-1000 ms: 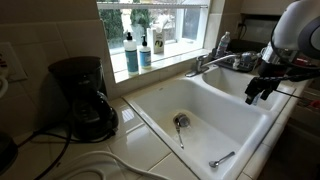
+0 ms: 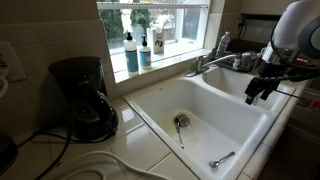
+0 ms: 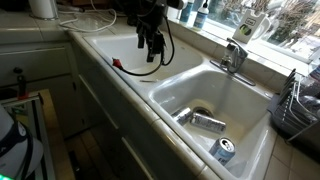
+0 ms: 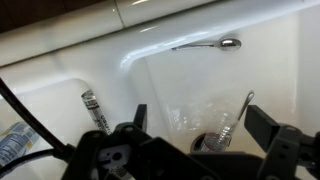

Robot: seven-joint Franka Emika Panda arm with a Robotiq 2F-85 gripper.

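My gripper hangs over the double sink with its two fingers wide apart and nothing between them. In exterior view 1 the gripper [image 2: 257,92] is near the sink's right side, above the basins. Toward the front of the one basin lies a small metal spoon [image 4: 228,44]. A second metal utensil [image 4: 240,112] rests by the drain, its lower end partly hidden by the gripper. Exterior view 2 shows the gripper [image 3: 149,45] well above the basin floor.
The other basin holds a silver can [image 3: 207,122] lying down and another can [image 3: 222,151]. A divider separates the basins. The faucet [image 3: 232,58] stands at the back. A coffee maker [image 2: 84,95] and soap bottles [image 2: 131,52] are clear of the arm. A dark cable loops near the gripper.
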